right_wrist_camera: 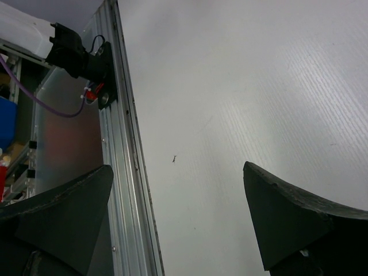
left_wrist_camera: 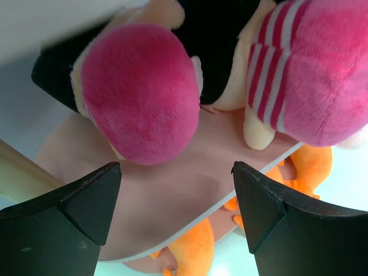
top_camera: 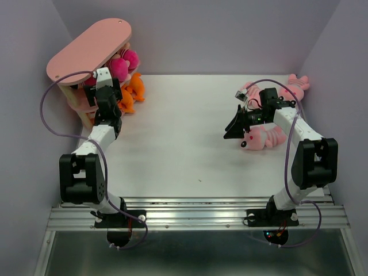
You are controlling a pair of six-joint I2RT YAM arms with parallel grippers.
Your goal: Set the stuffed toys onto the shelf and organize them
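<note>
At the back left stands a pink shelf (top_camera: 95, 43). Its middle board (left_wrist_camera: 167, 195) bears several pink-and-black plush toys; one pink toy (left_wrist_camera: 141, 92) lies just beyond my left fingers, and a striped one (left_wrist_camera: 322, 69) sits to its right. Orange toys (top_camera: 135, 87) rest on the lower level. My left gripper (top_camera: 102, 86) is at the shelf's front opening, open, with nothing between its fingers. Light-pink striped toys (top_camera: 264, 138) lie on the right side of the table, others (top_camera: 296, 86) behind. Over the table, left of these, my right gripper (top_camera: 233, 129) hangs open and empty.
The white table (top_camera: 178, 126) is bare through the middle. A cream shelf post (left_wrist_camera: 23, 172) stands close on the left of my left gripper. Metal rails (top_camera: 195, 210) run along the front edge, and grey walls enclose the sides and back.
</note>
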